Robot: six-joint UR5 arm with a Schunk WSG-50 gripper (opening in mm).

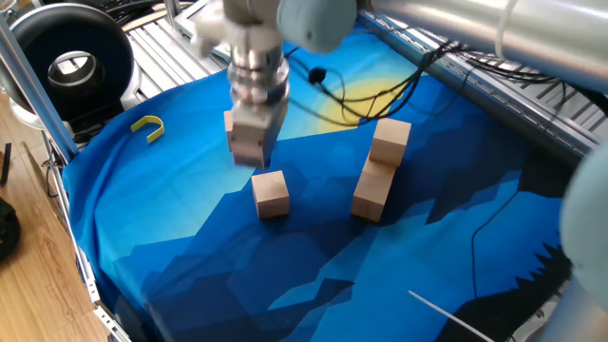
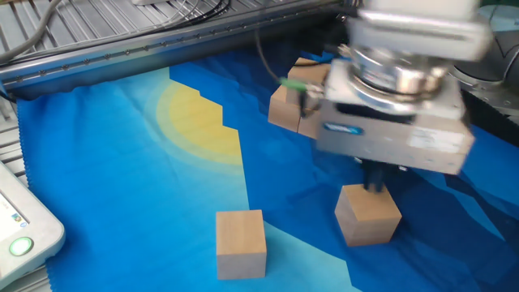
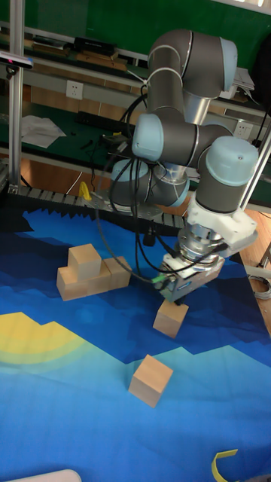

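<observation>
My gripper (image 1: 249,160) hangs over the cloth, blurred. Its fingertips (image 2: 373,177) are small and dark, and whether they are open or shut does not show. Just below them in exterior view 2 is a loose wooden cube (image 2: 369,215), also visible as a cube (image 1: 271,195) in front of the gripper in exterior view 1. A second loose wooden cube (image 2: 241,243) lies apart on the lighter blue part; in exterior view 1 the gripper hides most of it. Farther off, a wooden cube (image 3: 84,261) rests on top of a row of wooden cubes (image 3: 118,273).
A yellow curved piece (image 1: 148,127) lies near the cloth's edge. Black cables (image 1: 380,104) hang from the arm. In exterior view 2 a teach pendant (image 2: 24,235) stands at the left edge. The front of the cloth in exterior view 1 is clear.
</observation>
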